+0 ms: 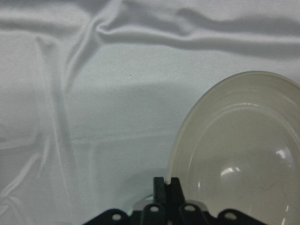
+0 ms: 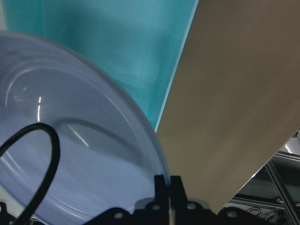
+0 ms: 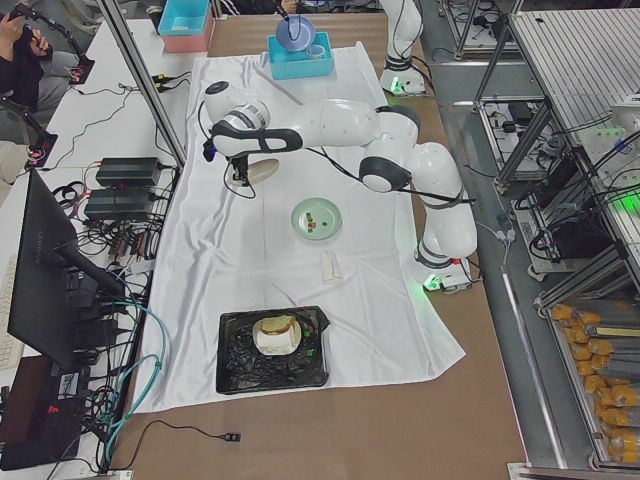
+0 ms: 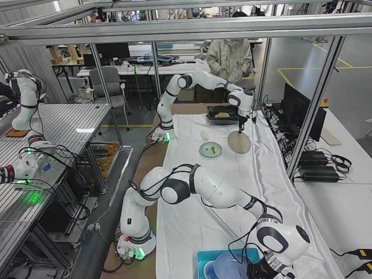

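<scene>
A beige plate (image 1: 239, 145) is in my left gripper, which is shut on its rim; in the camera right view it hangs at (image 4: 239, 142) over the white cloth, beside the green plate (image 4: 210, 149) that holds small food pieces. My right gripper is shut on the rim of a blue plate (image 2: 79, 140), held over the turquoise bin (image 2: 122, 42); a small blue cup (image 3: 316, 52) sits in that bin.
A black tray (image 3: 240, 360) with bread on a white item lies at the near end. A pale utensil or packet (image 3: 331, 266) lies near the green plate. A monitor and electronics line the left side.
</scene>
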